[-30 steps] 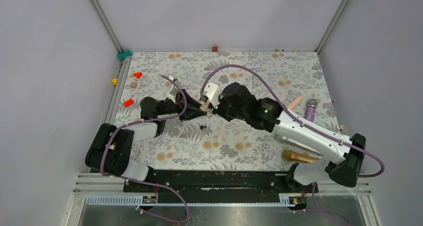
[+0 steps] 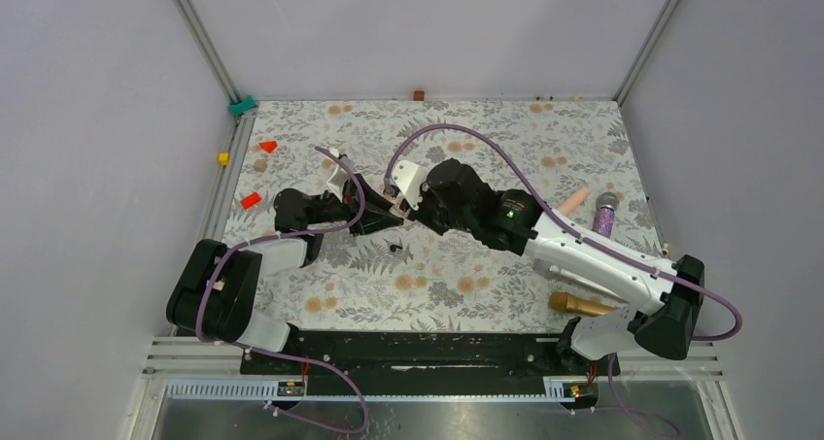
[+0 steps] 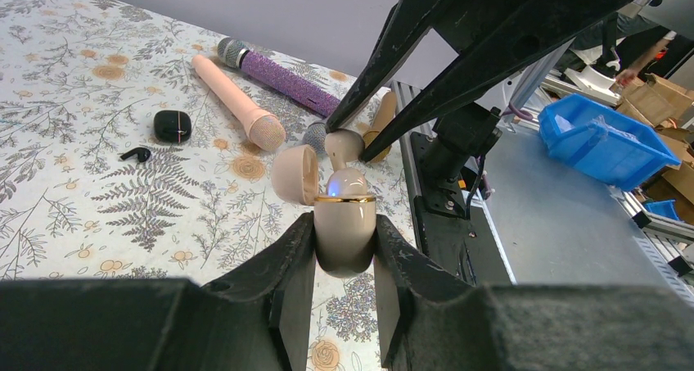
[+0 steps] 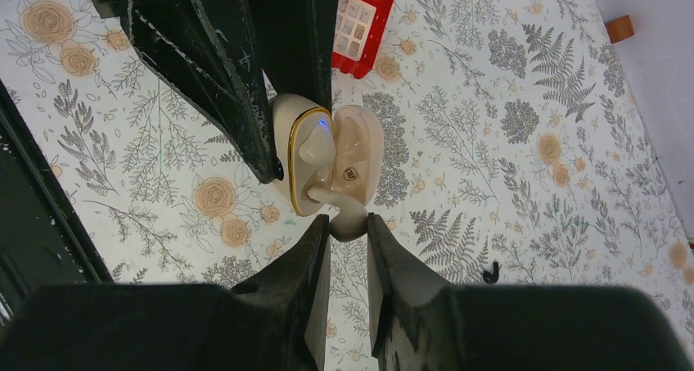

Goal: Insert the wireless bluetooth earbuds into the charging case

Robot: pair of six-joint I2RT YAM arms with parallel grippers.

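A cream charging case (image 3: 344,236) with gold trim is held in my left gripper, shut on its body; its lid (image 4: 358,150) stands open, and one earbud with a blue light sits inside. My right gripper has a second cream earbud (image 4: 349,217) between its fingertips, its stem pointing into the case's lower compartment. Both grippers meet above the middle of the mat in the top view.
A black earbud (image 3: 139,154) and black case (image 3: 172,126) lie on the mat. Microphones (image 2: 602,221) lie at the right, small red blocks (image 2: 251,199) at the left. The front of the mat is clear except for a gold microphone at the right.
My right arm has shifted slightly left in the top view, toward the case. My left arm looks unchanged.
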